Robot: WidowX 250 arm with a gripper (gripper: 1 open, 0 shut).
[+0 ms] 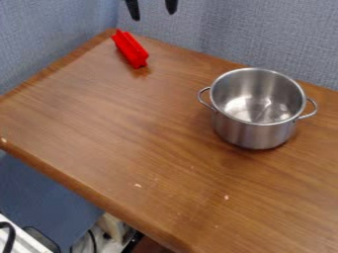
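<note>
A red elongated block [129, 49] lies on the wooden table [119, 148] near its back left edge. My gripper [152, 12] is at the top edge of the camera view, high above and slightly right of the block, only its dark fingertips showing, apart with nothing visible between them. A steel pot [258, 109] with two side handles stands at the right of the table.
Grey-blue padded walls [251, 30] border the table at the back and left. The middle and front of the table are clear. Cables and white hardware show at the lower left, below the table edge.
</note>
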